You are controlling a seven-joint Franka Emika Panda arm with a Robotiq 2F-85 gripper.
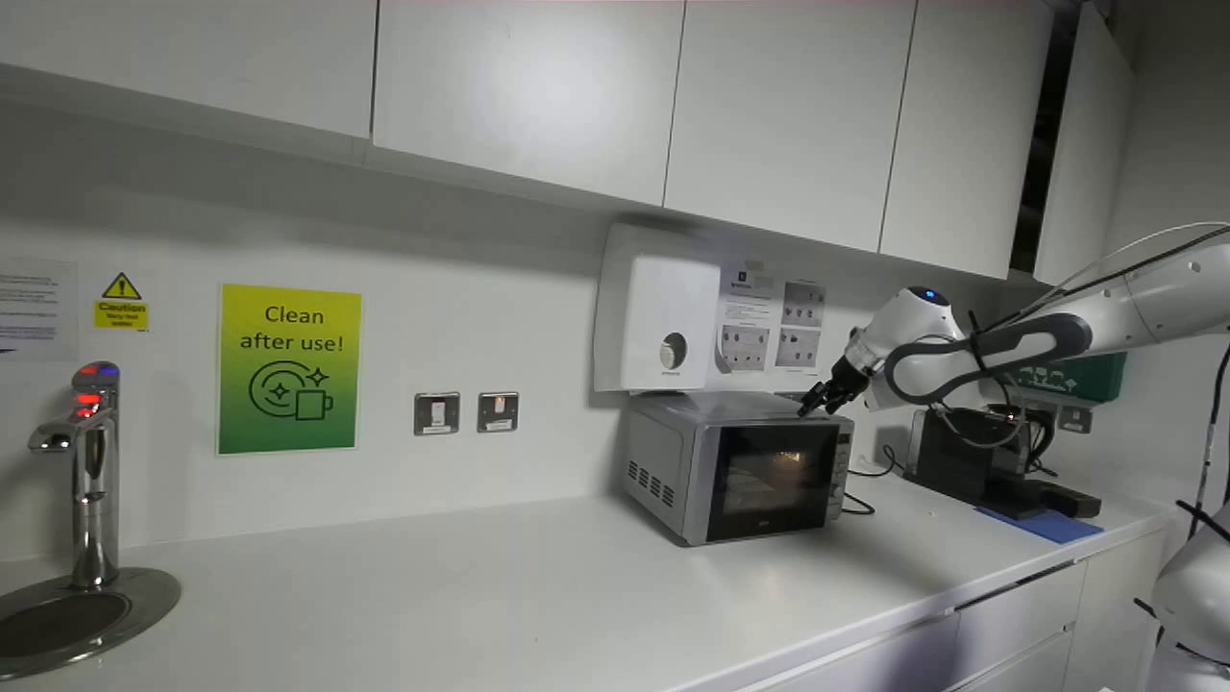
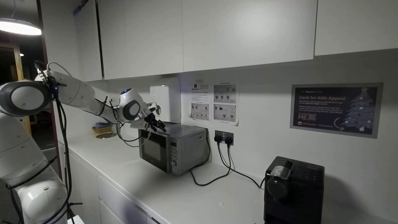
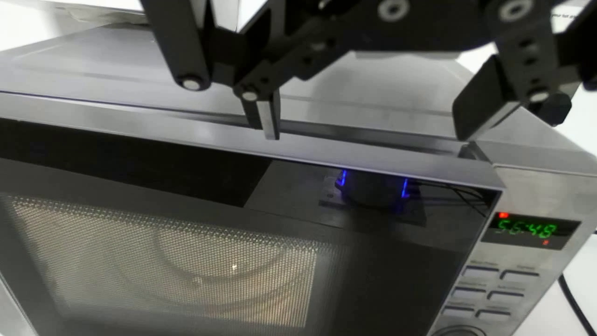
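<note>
The silver microwave (image 1: 680, 461) stands on the counter against the wall, its inside lit. Its dark door (image 3: 386, 269) fills much of the wrist view, with the lit display and buttons to the right. Behind the door's top edge runs a dark gap, widest toward the right; I cannot tell whether the door is ajar. My gripper is open above that edge, its fingers (image 3: 484, 103) well apart with nothing between them. In exterior view 2 the gripper (image 2: 159, 129) hangs at the microwave's top front; whether it touches is unclear.
Left of the microwave the counter (image 1: 461, 588) is clear up to the sink tap (image 1: 94, 473). A paper dispenser (image 1: 657, 306) hangs behind the microwave. On the other side are black cables (image 2: 209, 183) and a black coffee machine (image 2: 298, 190). Wall cupboards (image 2: 246, 33) overhang the counter.
</note>
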